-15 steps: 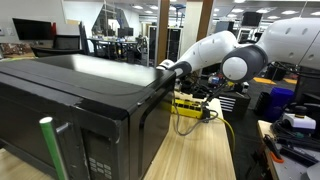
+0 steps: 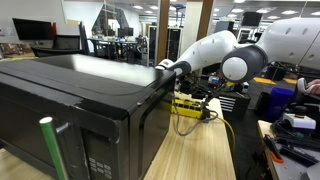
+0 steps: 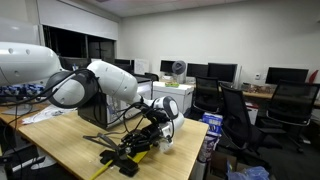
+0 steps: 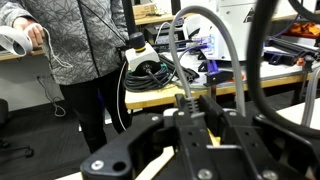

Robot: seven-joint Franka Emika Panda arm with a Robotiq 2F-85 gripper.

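In the wrist view my gripper points out over the table's edge, its dark fingers close together. A thin grey cable [image 4: 232, 45] arches up from the fingertips and bends down to the right; the fingers look shut on it, though the contact itself is small and dark. In the second exterior view the gripper [image 3: 150, 132] hangs low over the wooden table, its fingertips hard to make out among dark parts. The first exterior view shows the white arm [image 2: 210, 52] reaching behind the black microwave-like box, with the fingers small and dark beyond its right edge.
The large black box [image 2: 75, 85] fills the left of the first exterior view. Yellow equipment [image 2: 195, 108] and loose cables lie beyond it. Bare table [image 2: 205, 155] shows on the right. A person [image 4: 85, 45] with a white controller stands ahead in the wrist view.
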